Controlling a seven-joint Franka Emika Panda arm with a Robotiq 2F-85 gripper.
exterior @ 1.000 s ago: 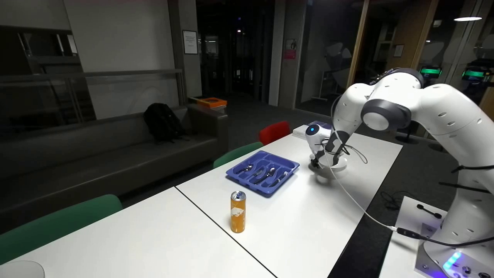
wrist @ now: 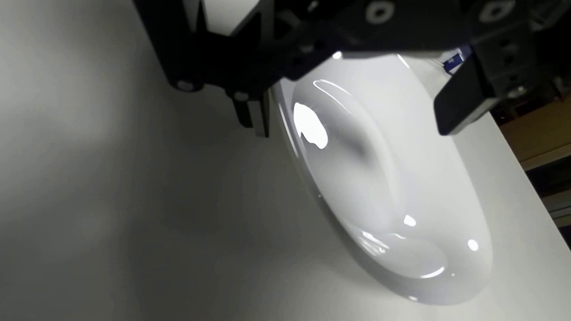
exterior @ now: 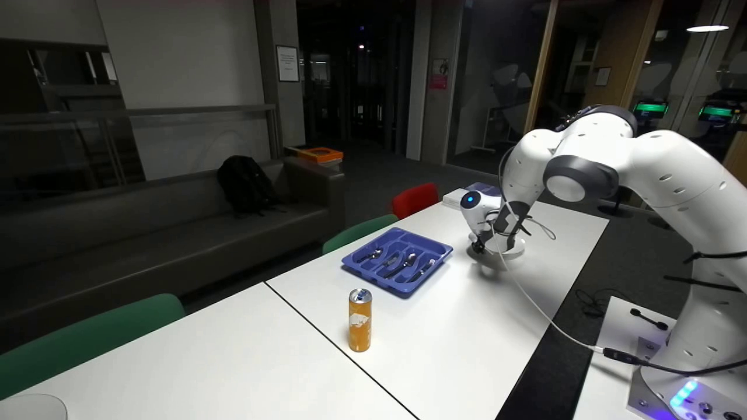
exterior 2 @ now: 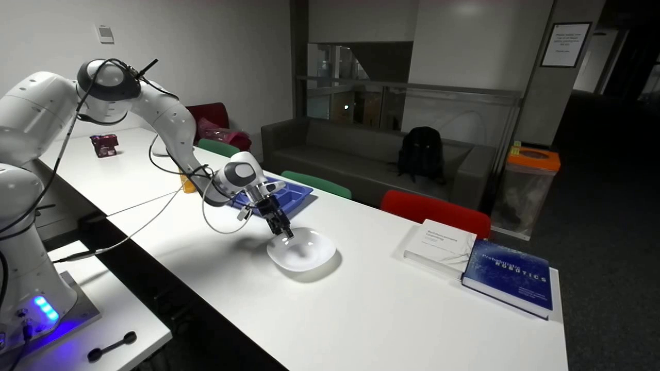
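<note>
A glossy white bowl (exterior 2: 301, 253) with a wide rim stands on the white table. My gripper (exterior 2: 283, 234) is tilted at its edge on the side of the blue tray. In the wrist view the gripper is open, its fingers far apart. One finger (wrist: 258, 115) is just outside the bowl's near rim, and the other finger (wrist: 463, 101) shows over the far side of the bowl (wrist: 369, 155). Whether either finger touches the bowl cannot be told. The bowl looks empty apart from bright reflections.
A blue cutlery tray (exterior: 365, 269) holding several utensils lies close by, with an orange can (exterior: 360, 321) beyond it. Two books, one white (exterior 2: 440, 243) and one blue (exterior 2: 508, 275), occupy the table's far end. Between bowl and books the table is clear. A cable hangs off the arm.
The arm has shifted very slightly, its wrist a little lower. Bowl, tray and can look unmoved.
</note>
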